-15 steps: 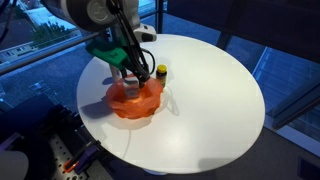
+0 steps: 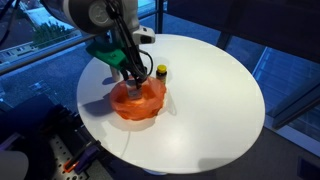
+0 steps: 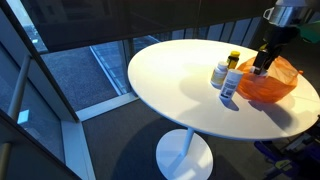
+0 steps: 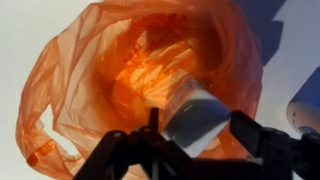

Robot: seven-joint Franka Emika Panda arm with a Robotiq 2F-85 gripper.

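Observation:
On the table sits an open orange plastic bag (image 2: 138, 102), its mouth facing up. My gripper is over the bag's mouth, with its fingers part open. Between the fingers is a white container (image 4: 197, 122), tilted and partly inside the bag; narrow gaps seem to show at its sides. In exterior view 2 the gripper (image 3: 262, 67) is low against the orange bag (image 3: 265, 86), and the container's lower part is hidden there.
Two white bottles (image 3: 219, 73) and a yellow bottle (image 3: 233, 60) stand beside the bag. The round white table (image 2: 215, 100) is otherwise clear, with bare floor beyond its edge.
The gripper and white container have come down slightly, deeper into the bag's mouth. The bag's rim has shifted a little around them; the yellow bottle stays put.

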